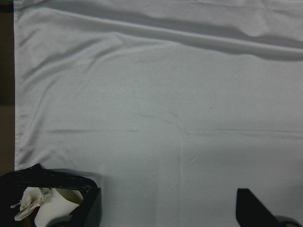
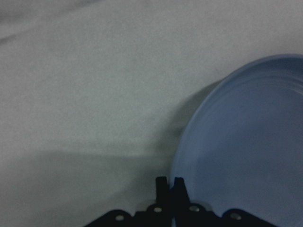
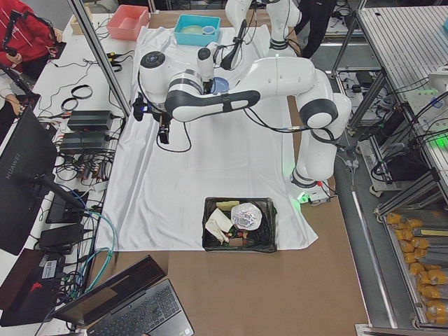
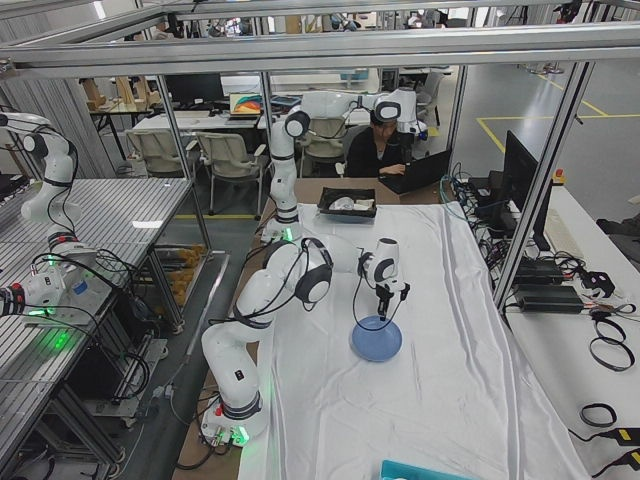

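A blue plate (image 4: 376, 341) lies on the white cloth. My right gripper is at the plate's rim (image 2: 265, 64), fingers close together and shut on it, as far as the right wrist view shows. My left gripper stands open high over the cloth (image 1: 156, 94), its fingers apart with nothing between them. In the camera left view it hangs at the upper left of the cloth, and the plate is partly hidden behind the left arm.
A black bin (image 3: 269, 238) with paper, a crumpled bag and other items sits at the cloth's near end in the camera left view. A turquoise container (image 3: 189, 38) stands at the far end. Monitors, cables and a laptop line the side. The middle cloth is clear.
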